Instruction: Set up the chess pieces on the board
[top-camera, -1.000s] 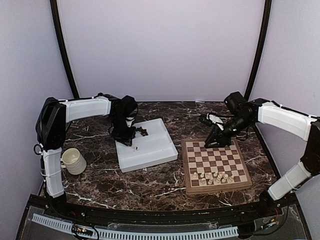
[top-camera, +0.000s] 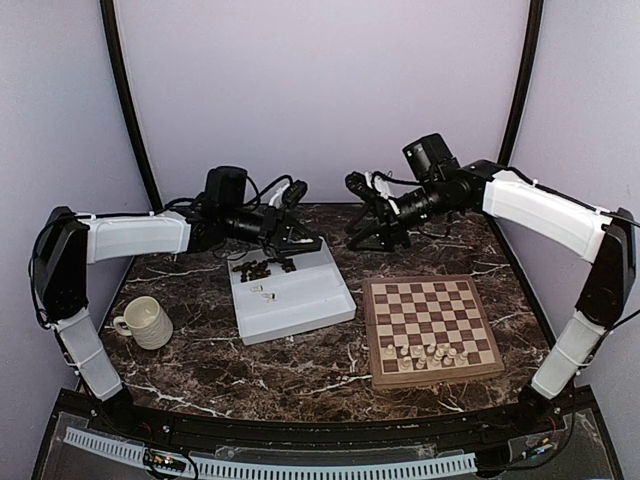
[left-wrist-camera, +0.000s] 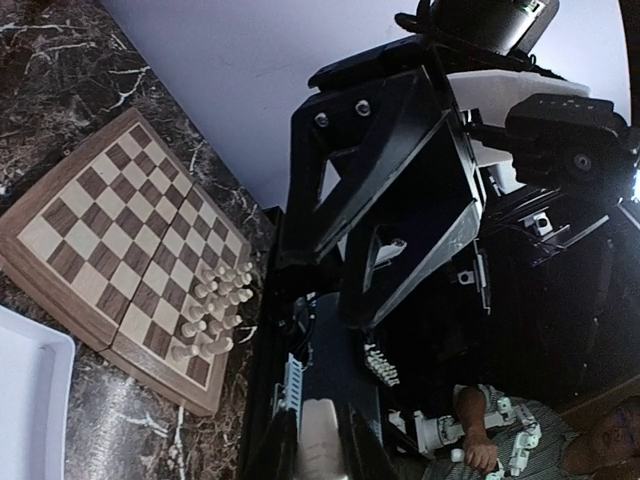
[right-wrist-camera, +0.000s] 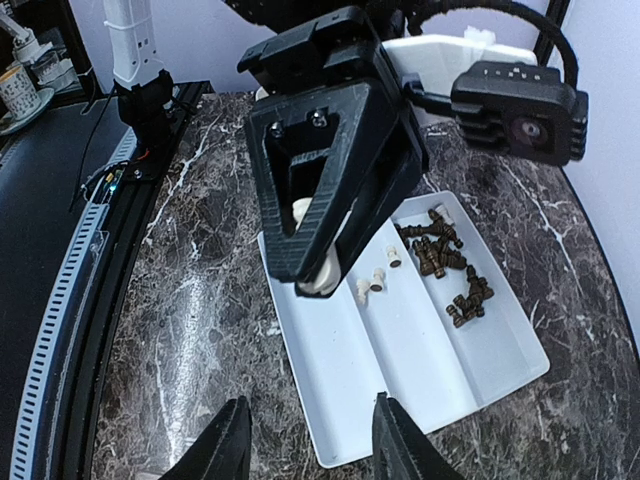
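My left gripper (top-camera: 304, 242) is raised above the white tray (top-camera: 290, 330), shut on a white chess piece, which also shows between its fingers in the right wrist view. Facing it, my right gripper hangs open and empty between tray and board. The chessboard (top-camera: 420, 315) lies at the right, with several white pieces (top-camera: 433, 355) standing along its front edge. In the tray, several dark pieces (right-wrist-camera: 430, 250) lie in the far compartment and a few white ones (right-wrist-camera: 377, 280) in a middle one.
A mug (top-camera: 148, 324) stands at the front left. Bare marble (top-camera: 310, 370) lies in front of the tray. Walls close off the back and both sides.
My left gripper has risen out of the tray and moved right with a white piece. My right gripper has moved up and left, off the board, toward it.
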